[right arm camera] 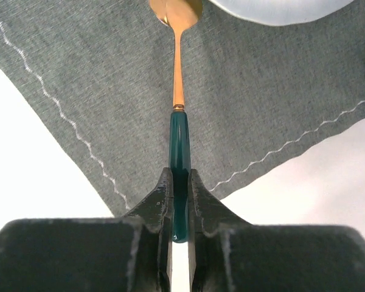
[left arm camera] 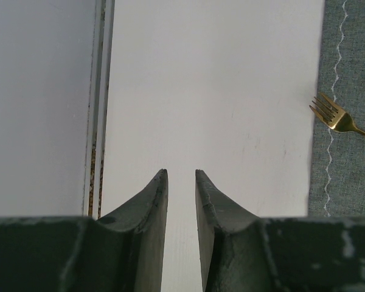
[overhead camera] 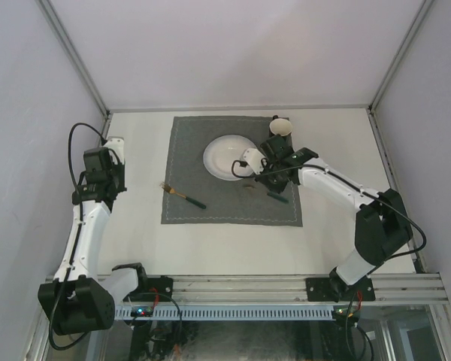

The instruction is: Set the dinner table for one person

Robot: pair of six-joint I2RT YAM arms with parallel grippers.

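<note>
A grey placemat (overhead camera: 195, 135) holds a white plate (overhead camera: 221, 155); a dark mug (overhead camera: 279, 129) stands at its back right. The fork (overhead camera: 185, 197), gold with a green handle, lies left of the plate, its head also in the left wrist view (left arm camera: 336, 118). My right gripper is shut on the green handle of a gold spoon (right arm camera: 179, 137) over the mat, right of and below the plate. My left gripper hangs over bare table left of the mat, its fingertips apart with nothing between them.
Bare white table (overhead camera: 210, 248) lies in front of the mat and at both sides. Walls with metal rails (overhead camera: 392, 60) border the work area.
</note>
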